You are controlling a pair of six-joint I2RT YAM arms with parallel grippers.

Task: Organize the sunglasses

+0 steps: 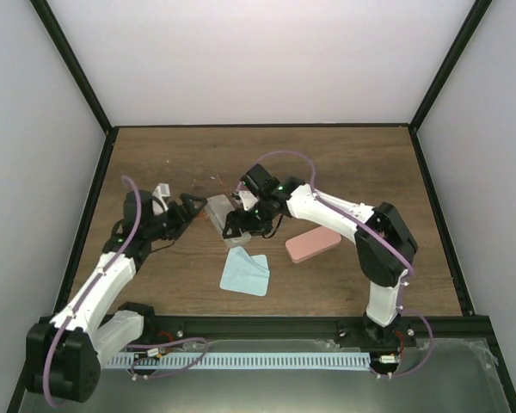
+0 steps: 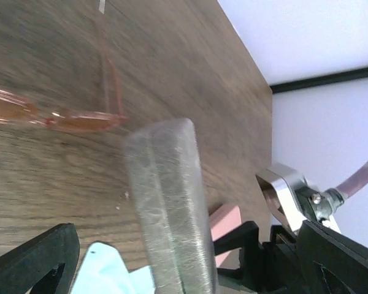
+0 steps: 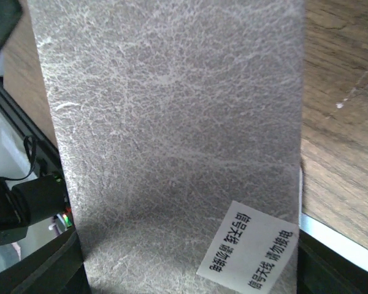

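Note:
A grey textured case (image 1: pixel 219 209) hangs at my right gripper (image 1: pixel 237 225), filling much of the right wrist view (image 3: pixel 172 122) with a white label on its face; whether those fingers grip it is hard to tell. My left gripper (image 1: pixel 187 211) stands open just left of the case, nothing between its fingers. Reddish-brown sunglasses (image 2: pixel 80 120) lie on the wooden table, partly hidden in the top view. A light blue cloth (image 1: pixel 244 274) (image 2: pixel 101 272) lies in front of the case.
A pink case (image 1: pixel 313 243) lies right of the cloth. The back and right of the table (image 1: pixel 353 163) are clear. Dark frame edges and walls bound the table.

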